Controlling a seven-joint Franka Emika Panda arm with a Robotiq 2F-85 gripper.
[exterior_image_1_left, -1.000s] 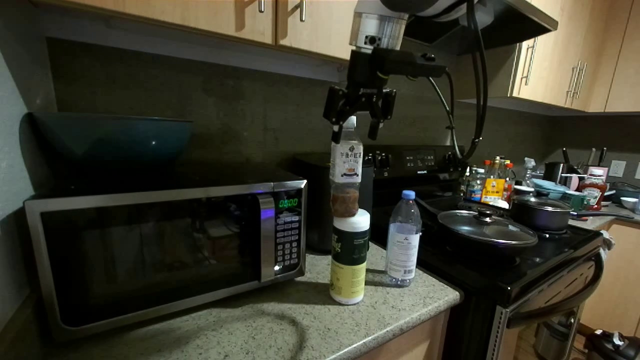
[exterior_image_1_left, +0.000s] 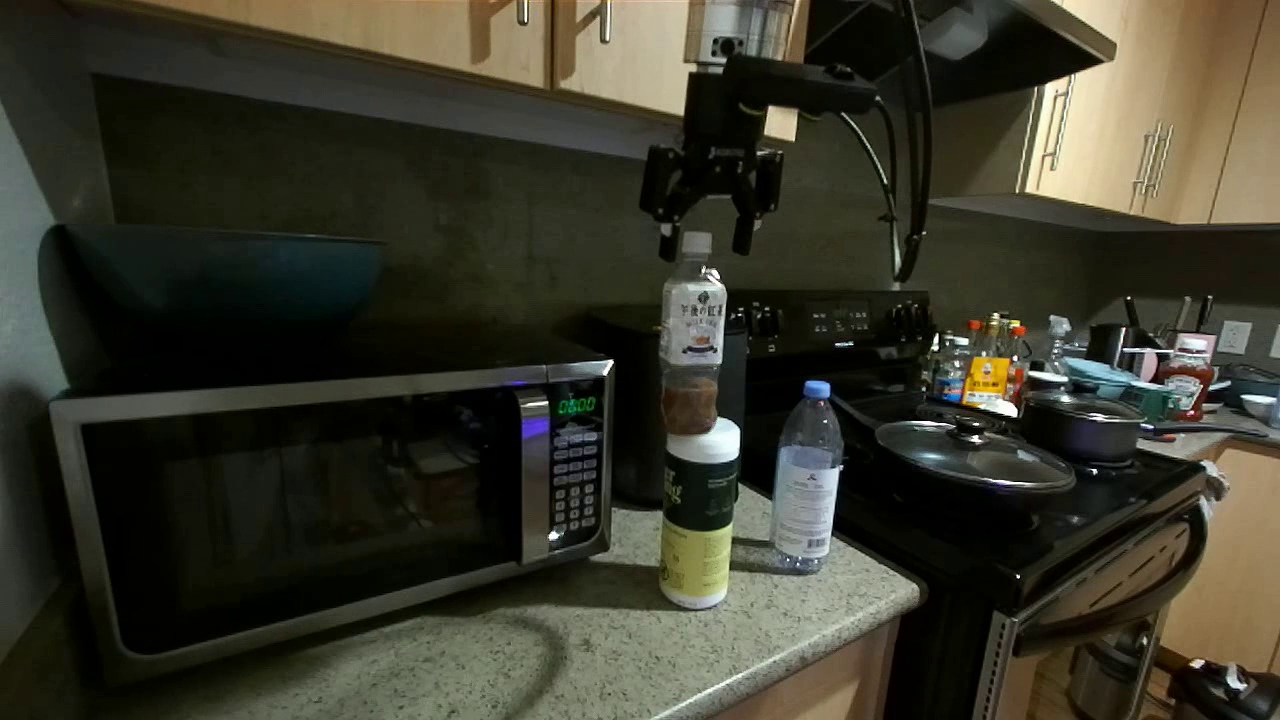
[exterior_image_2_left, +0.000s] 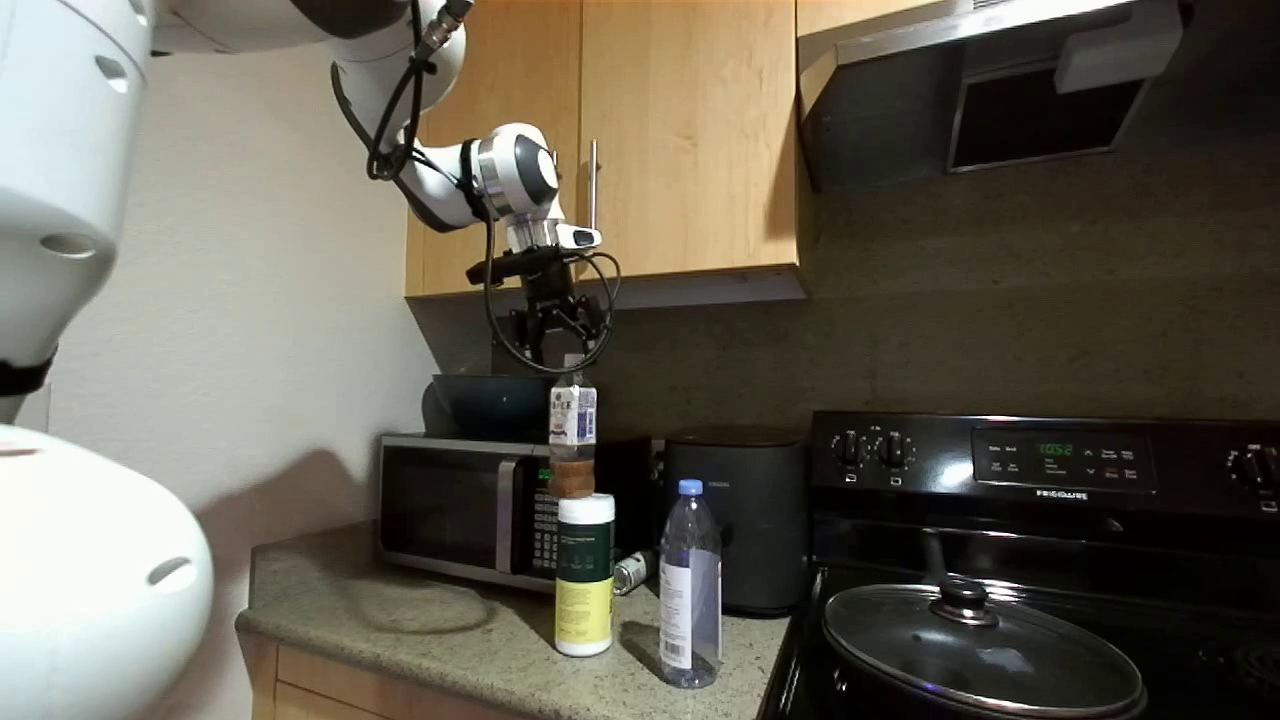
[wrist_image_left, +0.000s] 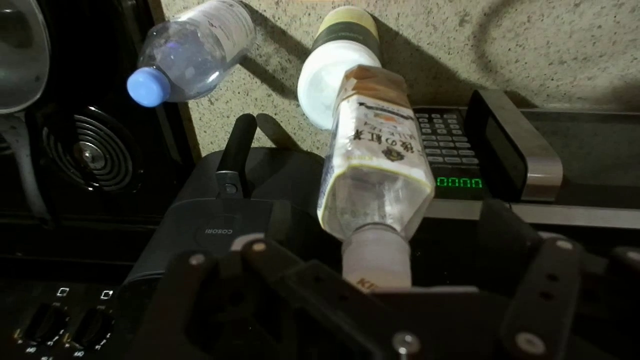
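Note:
On the counter stands a white tub with a green and yellow label (exterior_image_1_left: 698, 528), upright. A clear bottle with a white label and brown contents (exterior_image_1_left: 692, 324) is balanced upright on the tub's lid. Just above that bottle is my gripper (exterior_image_1_left: 703, 246), open, its fingers spread to either side and slightly over the white cap (exterior_image_1_left: 696, 244). In the wrist view the bottle's cap (wrist_image_left: 376, 258) lies between the dark finger linkages, and nothing is clamped. Exterior view 2 also has the stacked bottle (exterior_image_2_left: 572, 420) under the gripper (exterior_image_2_left: 559, 354).
A blue-capped bottle (exterior_image_1_left: 807, 480) stands right of the stack. The microwave (exterior_image_1_left: 324, 504) is on the left with a dark bowl (exterior_image_1_left: 228, 274) on top; a black air fryer (exterior_image_2_left: 734, 528) sits behind. The stove holds a lidded pan (exterior_image_1_left: 974, 456). Front counter is clear.
My gripper has risen and shifted slightly left, so its fingertips sit higher around the cap. The stacked bottle and tub stand where they were.

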